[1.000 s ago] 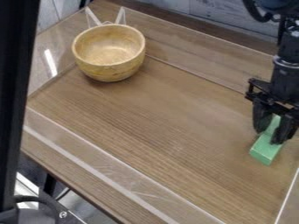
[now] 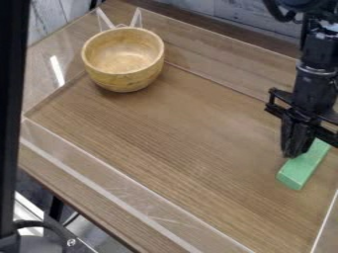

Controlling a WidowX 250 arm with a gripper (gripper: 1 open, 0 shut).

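Note:
A black robot arm comes down from the top right, its gripper [image 2: 294,148] pointing down at the upper end of a green rectangular block [image 2: 301,170] on the wooden table's right side. The fingers look closed together, just left of the block's top part; whether they touch it is hard to tell.
A yellow bowl [image 2: 122,59] stands at the back left of the table [image 2: 158,168], with white pointed shapes behind it. The middle and front of the table are clear. A wall runs along the back.
The gripper has shifted slightly left from over the middle of the green block to its upper left end. The block has moved little, if at all.

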